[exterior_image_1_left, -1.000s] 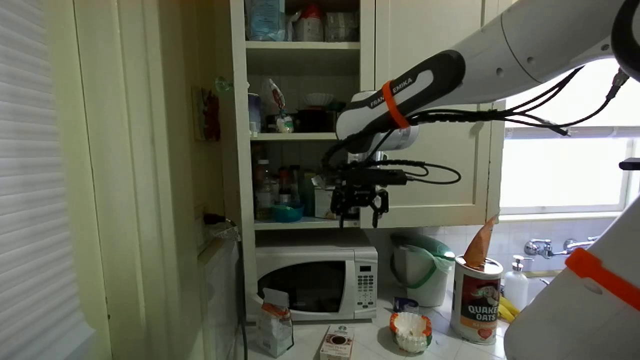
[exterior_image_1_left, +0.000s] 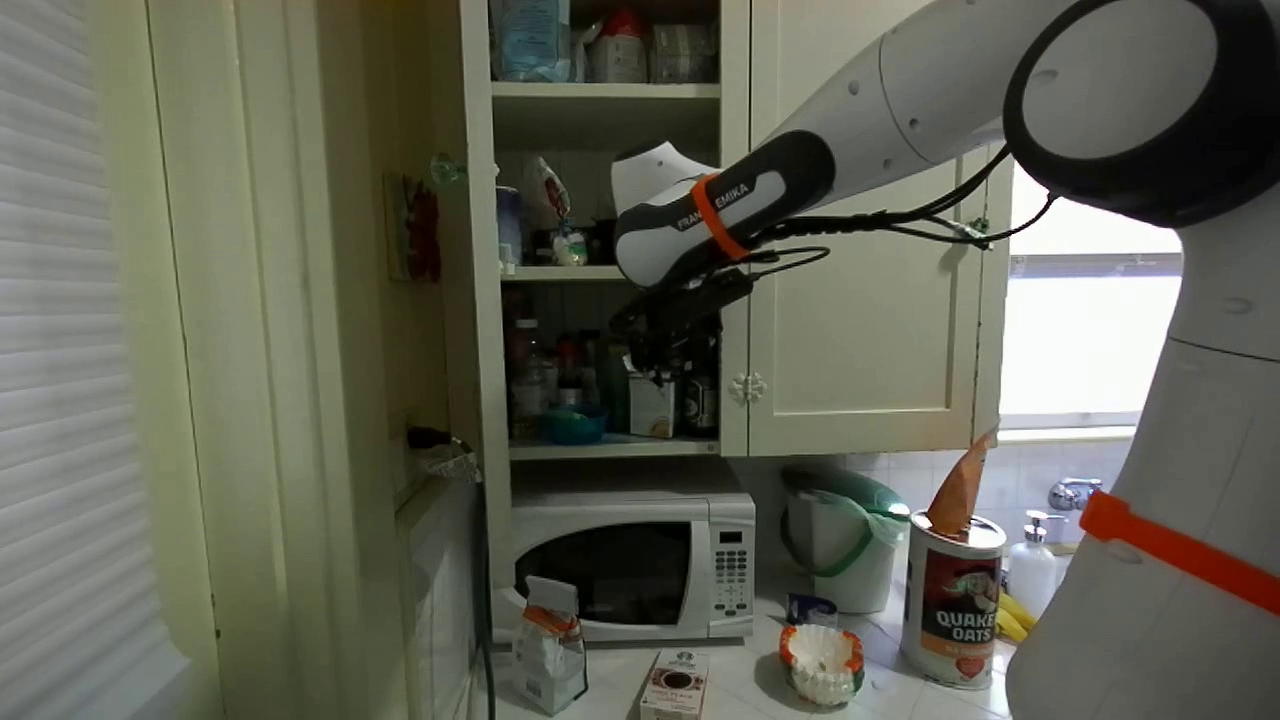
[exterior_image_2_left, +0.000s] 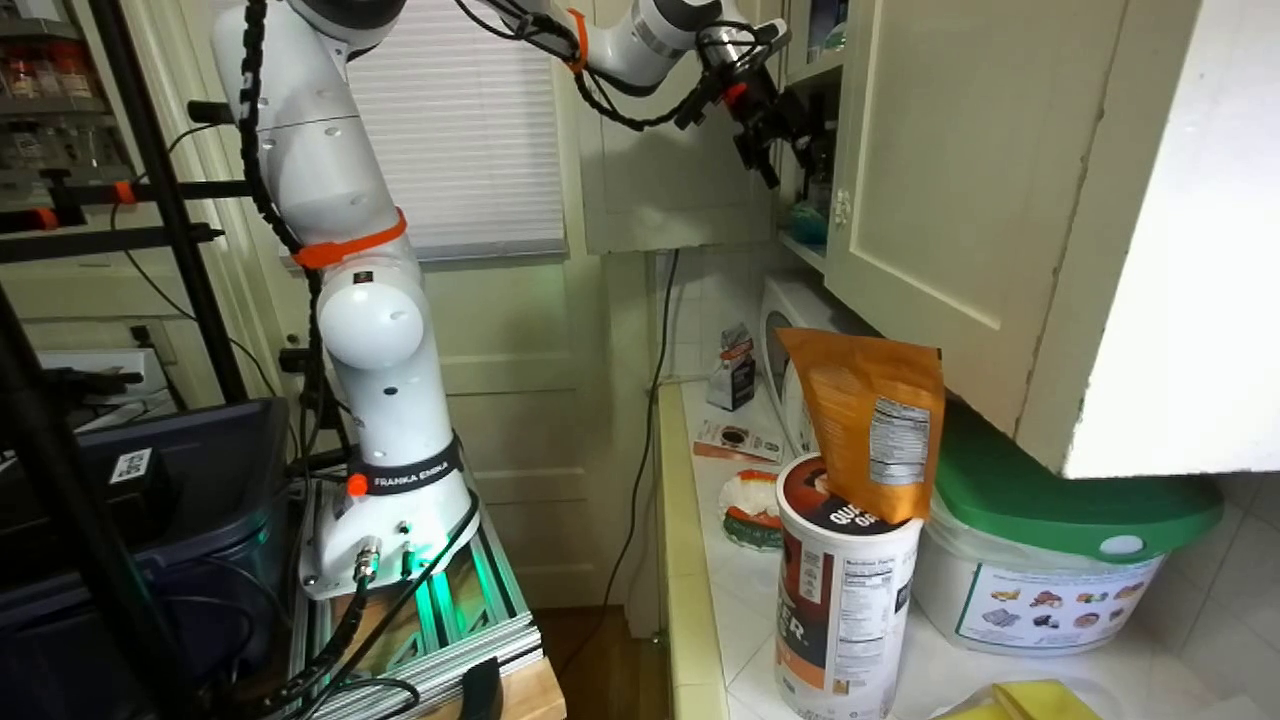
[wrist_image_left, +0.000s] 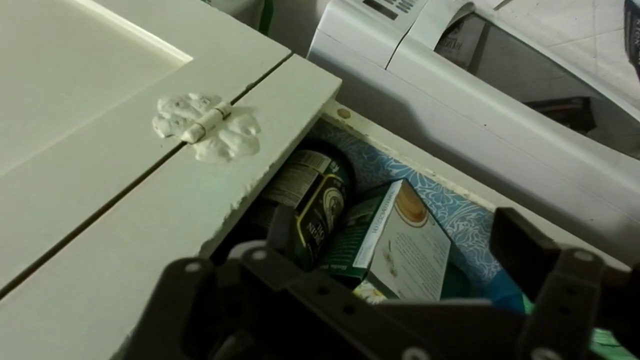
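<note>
Open and empty, my gripper faces into the cabinet's lowest shelf, its dark fingers (wrist_image_left: 522, 237) spread wide in the wrist view. Between and beyond them stands a green and white tea box (wrist_image_left: 414, 246), with a dark round container (wrist_image_left: 309, 198) beside it. Exterior view 1 has the gripper (exterior_image_1_left: 654, 360) just in front of the white box (exterior_image_1_left: 651, 406), covering its upper part. From the side, in exterior view 2, the gripper (exterior_image_2_left: 780, 162) tilts downward at the cabinet opening. Contact with the box cannot be made out.
A closed cabinet door (exterior_image_1_left: 864, 288) borders the shelf on the right. A teal bowl (exterior_image_1_left: 576, 424) and several bottles stand left of the box. Below sits a microwave (exterior_image_1_left: 624, 564). On the counter are an oats canister (exterior_image_1_left: 954, 600), a small bag (exterior_image_1_left: 551, 648) and a fluted bowl (exterior_image_1_left: 823, 664).
My arm has swung left and toward the cabinet. The gripper has turned and tilted, going from hanging low by the door's edge to a place before the white box.
</note>
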